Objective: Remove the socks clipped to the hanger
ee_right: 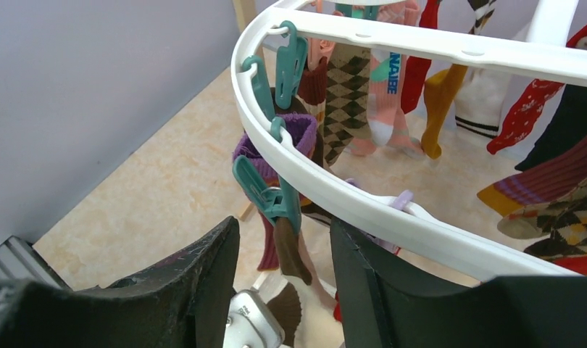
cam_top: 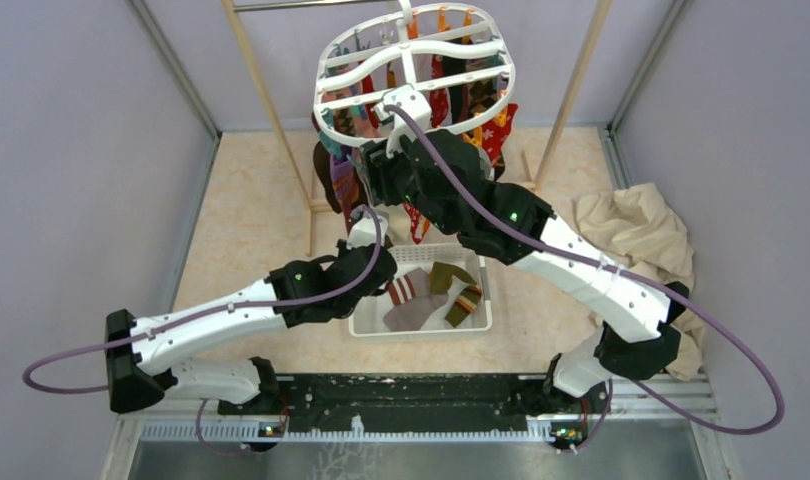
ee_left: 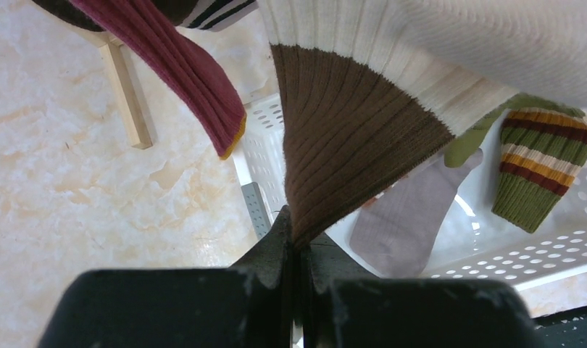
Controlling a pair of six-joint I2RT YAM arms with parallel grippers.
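Note:
In the left wrist view, a ribbed sock, brown with a cream part (ee_left: 363, 112), is stretched upward from my left gripper, which is shut on its brown end. The white round hanger (cam_top: 341, 130) holds many clipped socks. A teal clip (ee_right: 280, 199) on its rim has brown sock fabric (ee_right: 287, 250) beneath it. My right gripper is part open, its fingers on either side of the clip and apart from it. Whether this fabric belongs to the sock in my left gripper, I cannot tell.
Below the hanger, a white basket (cam_top: 421, 334) holds several loose socks. A maroon sock (ee_left: 182, 69) hangs near my left gripper. Wooden stand legs (cam_top: 261, 80) rise on both sides; a beige cloth (cam_top: 636, 235) lies at right.

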